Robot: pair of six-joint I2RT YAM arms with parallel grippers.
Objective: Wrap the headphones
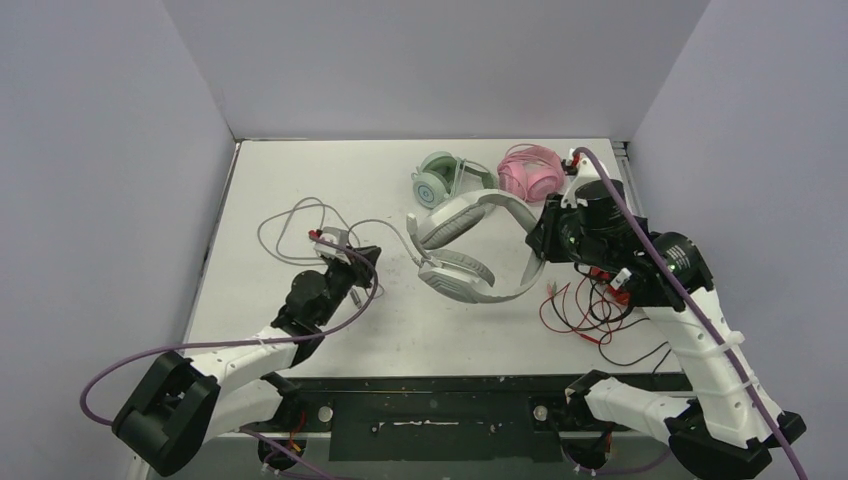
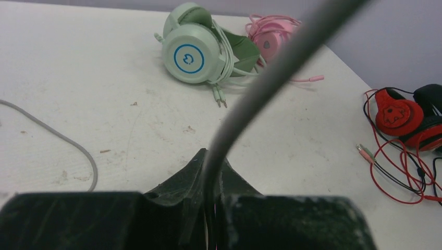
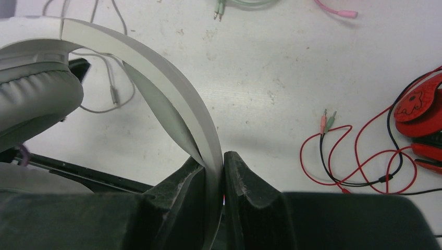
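Observation:
Raised over the middle of the table, the light grey headphones (image 1: pixel 458 277) hang with their ear cups facing left. My right gripper (image 1: pixel 538 241) is shut on the headband (image 3: pixel 202 130), which runs between its fingers in the right wrist view. From the ear cups the thin grey cable (image 1: pixel 388 223) arcs left to my left gripper (image 1: pixel 369 262). In the left wrist view this cable (image 2: pixel 234 130) rises blurred from between the shut black fingers, close in front of the camera. More of the cable lies looped on the table at the left, its plug (image 3: pixel 114 95) resting there.
Green headphones (image 1: pixel 432 186) and pink headphones (image 1: pixel 540 180) sit at the back of the table. Red and black headphones (image 2: pixel 398 115) with tangled wires (image 1: pixel 572 318) lie at the right, partly under my right arm. The table's front centre (image 1: pixel 450 345) is bare.

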